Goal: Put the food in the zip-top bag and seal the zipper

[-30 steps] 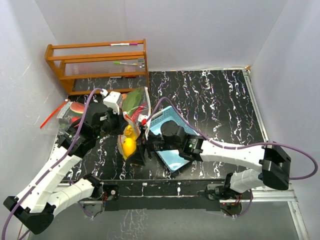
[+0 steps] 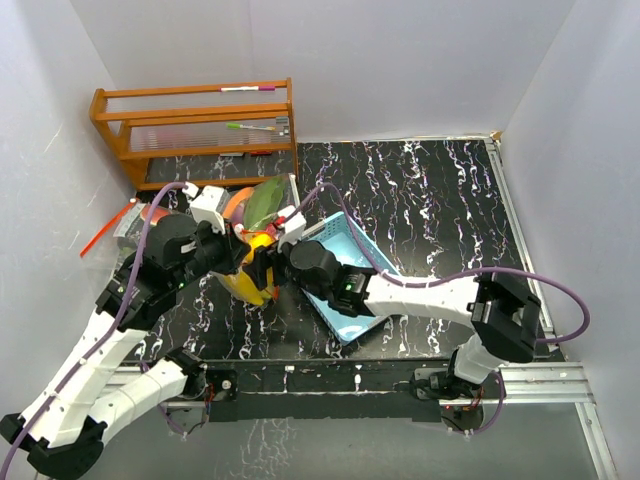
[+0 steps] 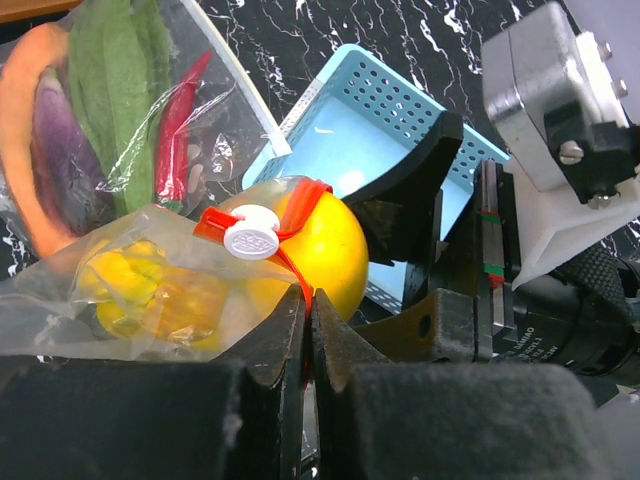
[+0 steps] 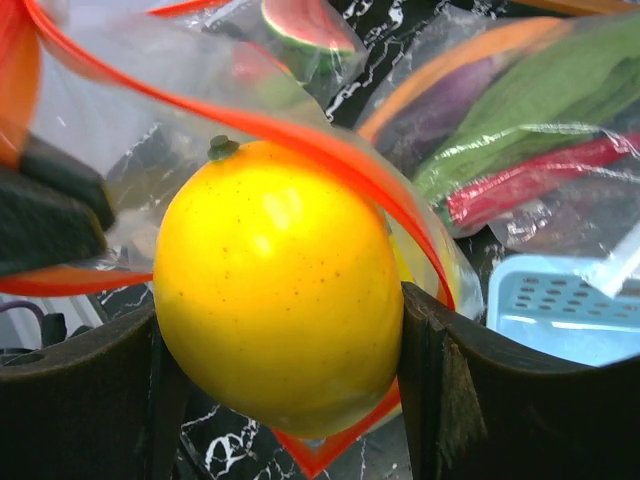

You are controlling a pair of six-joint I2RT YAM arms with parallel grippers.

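A round yellow-orange fruit (image 4: 275, 290) is at the open mouth of a clear zip bag (image 3: 160, 300) edged with an orange-red zipper strip (image 4: 330, 150). My right gripper has a finger against each side of the fruit and is shut on it. How deep the fruit sits inside the mouth I cannot tell. At the bag's edge, my left gripper is shut, with the red strip running in between its fingertips. A white slider (image 3: 252, 235) rests on that strip, against the fruit. More yellow food (image 3: 150, 290) shows inside the bag.
Behind lies a clear bag of vegetables (image 3: 110, 110). A blue basket (image 3: 350, 130) stands to the right, empty where visible. Another red-edged bag (image 2: 125, 225) lies at the left, and a wooden rack (image 2: 200, 120) stands at the back. The table's right side is otherwise clear.
The right gripper has come from beside the yellow-orange fruit to around it, and the fruit has shifted up toward the back with it. My left gripper has moved slightly up, toward the front and left.
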